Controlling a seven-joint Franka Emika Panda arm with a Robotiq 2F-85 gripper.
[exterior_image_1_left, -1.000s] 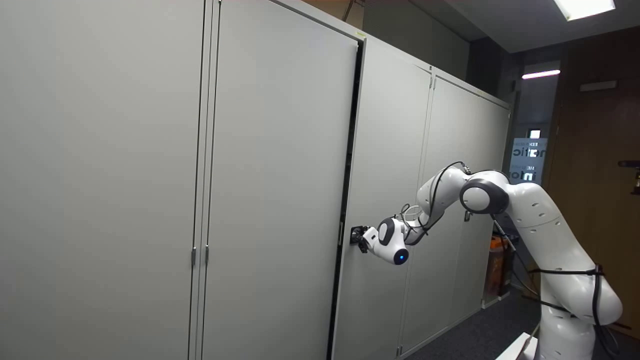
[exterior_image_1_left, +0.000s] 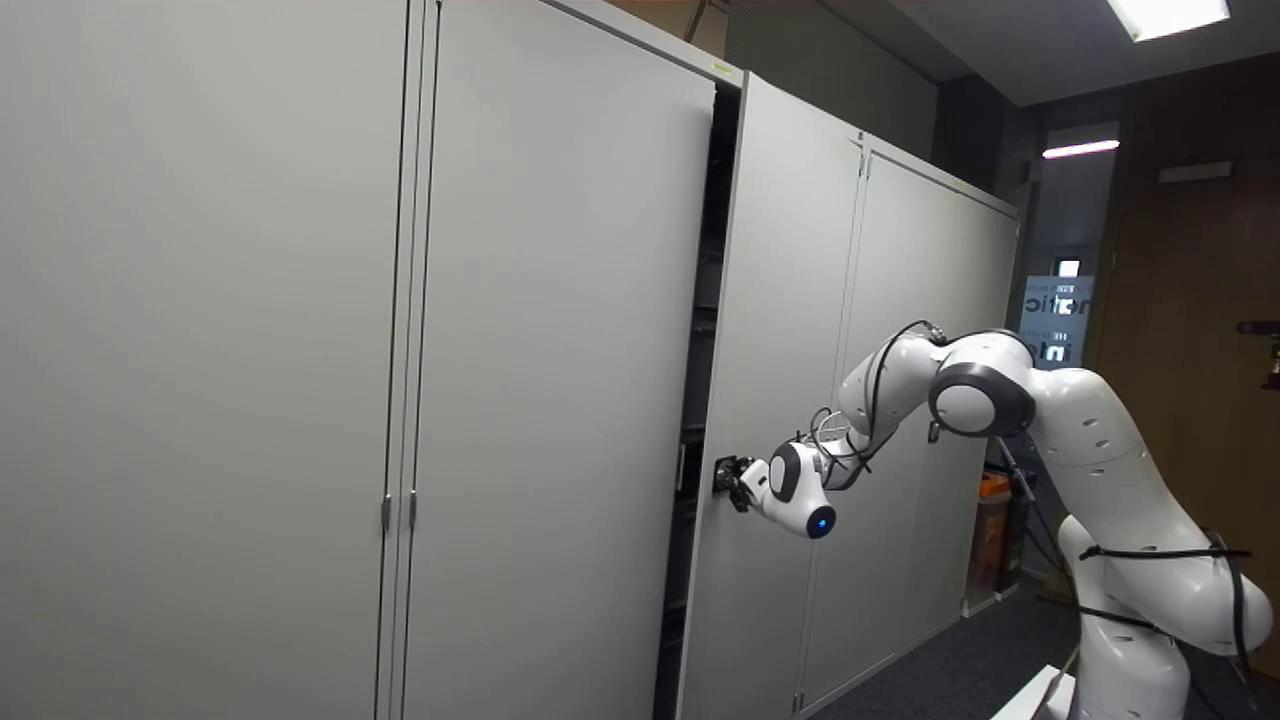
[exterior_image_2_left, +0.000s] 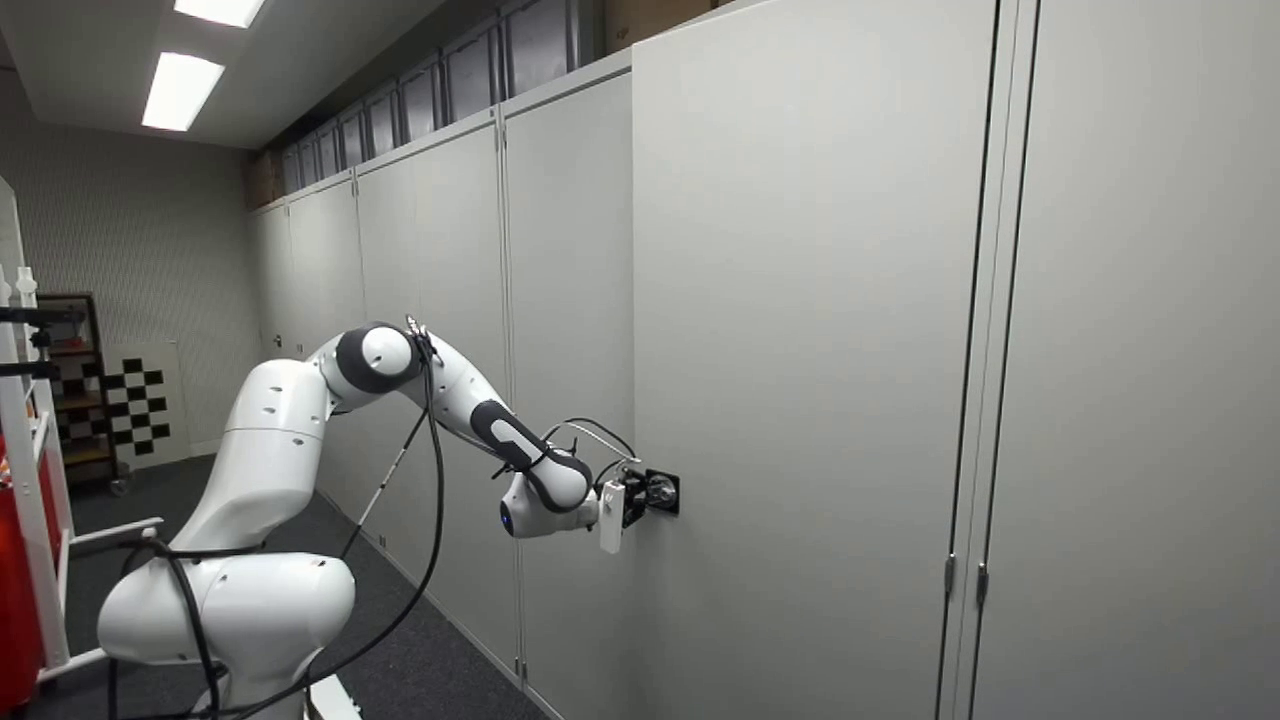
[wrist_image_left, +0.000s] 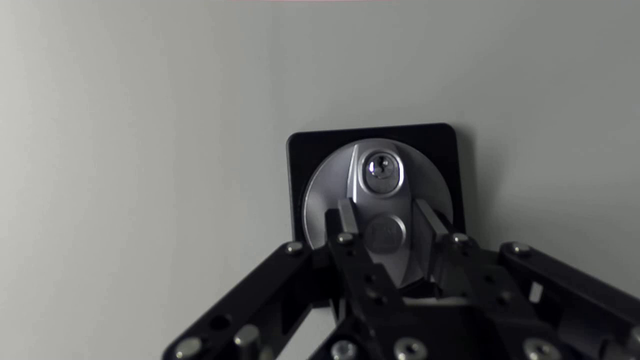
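Note:
A grey cabinet door (exterior_image_1_left: 786, 276) stands slightly ajar in exterior view 1, with a narrow dark gap along its left edge. On that door sits a silver handle (wrist_image_left: 380, 210) with a keyhole, set in a square black plate (wrist_image_left: 441, 137). My gripper is shut on the handle, one finger (wrist_image_left: 348, 217) against its left side and the other against its right. In exterior view 2 the gripper (exterior_image_2_left: 636, 494) meets the door beside the black plate (exterior_image_2_left: 669, 478).
The neighbouring door (exterior_image_1_left: 558, 360) to the left is flush with the cabinet front. Shelf edges show dimly inside the gap. An orange-topped bin (exterior_image_1_left: 991, 528) stands by the cabinet's far end. Open floor (exterior_image_2_left: 420, 654) runs alongside the cabinets.
The door has swung further outward and its gap has widened. My gripper has moved with the handle, a little to the right and down in exterior view 1; the arm has drawn back.

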